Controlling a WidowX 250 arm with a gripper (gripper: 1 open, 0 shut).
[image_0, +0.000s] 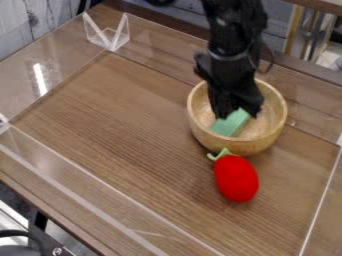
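My black gripper hangs over the back middle of a wooden bowl, shut, with nothing seen between its fingers. A green object lies inside the bowl, partly behind the gripper. Below the bowl lies a red oval object, with a small green piece at its upper end.
A small clear plastic stand is at the back left of the wooden table. The table's middle and left are otherwise clear.
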